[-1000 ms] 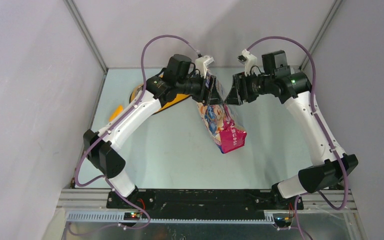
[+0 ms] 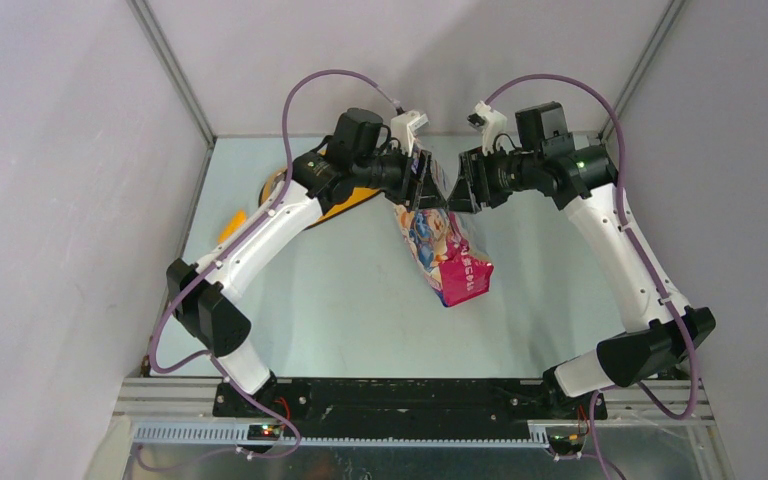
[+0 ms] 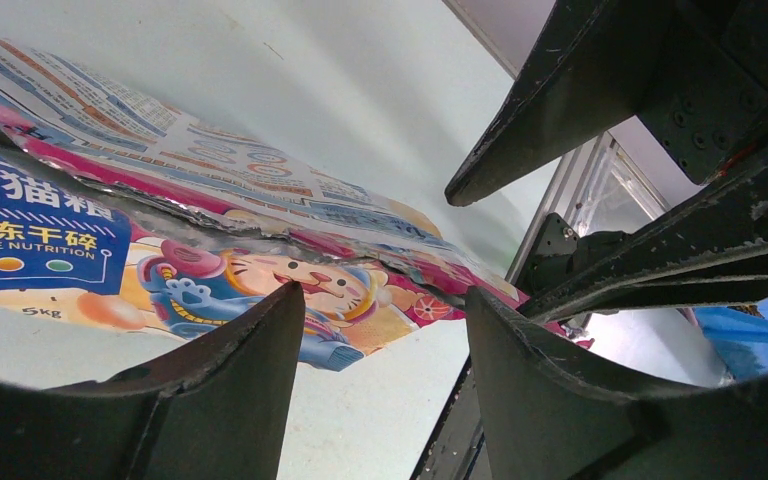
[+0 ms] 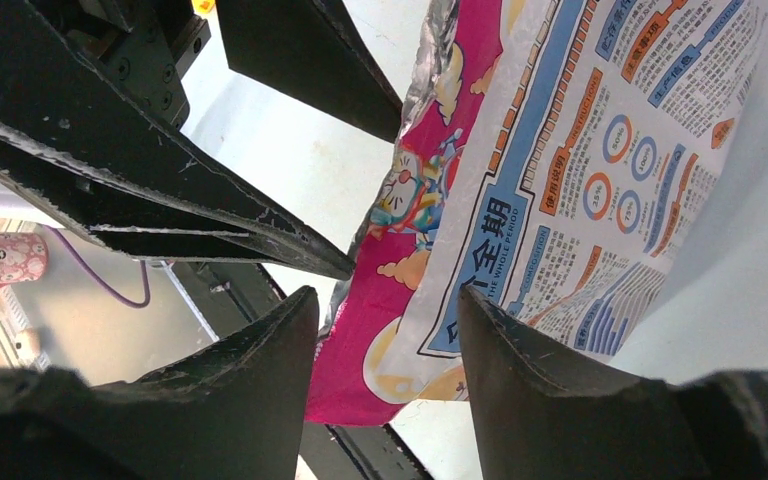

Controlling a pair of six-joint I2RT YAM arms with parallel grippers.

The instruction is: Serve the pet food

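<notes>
A cat food bag (image 2: pixel 445 255), printed pink, blue and cream, lies under both grippers in the middle of the table. In the left wrist view its crimped silvery top edge runs across; my left gripper is shut on the bag near that edge. My right gripper stands part open around the bag's pink edge, its fingertips apart on either side. The two grippers sit close together in the top view (image 2: pixel 465 195). Whether the bag's top is open cannot be told.
A yellow and black object (image 2: pixel 345 205), partly under the left arm, lies at the back left, with a small yellow item (image 2: pixel 231 225) beside it. The front and right of the table (image 2: pixel 350 320) are clear. Walls border both sides.
My right gripper and arm have shifted very slightly in the top view. The bag and left arm look unchanged.
</notes>
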